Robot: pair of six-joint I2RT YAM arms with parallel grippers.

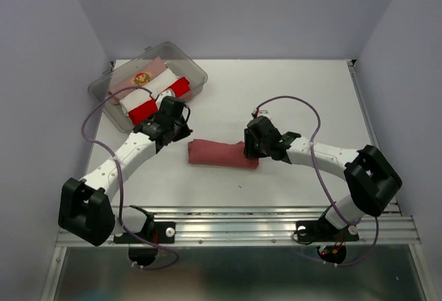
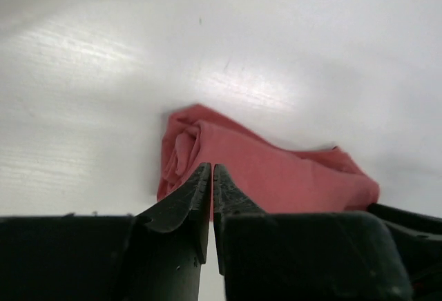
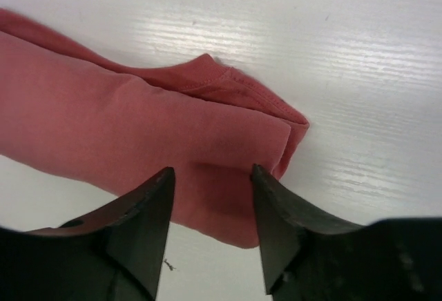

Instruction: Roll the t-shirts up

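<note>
A dark red t-shirt lies folded into a long strip on the white table, one loose edge showing along its far side. My left gripper is raised at the strip's left end; in the left wrist view its fingertips are close together in front of the cloth, with nothing seen held. My right gripper is over the strip's right end; in the right wrist view its fingers stand apart, one beside the cloth's end fold.
A clear plastic bin at the back left holds pink, white and red folded shirts. The table is otherwise clear at the back and right. Grey walls border both sides.
</note>
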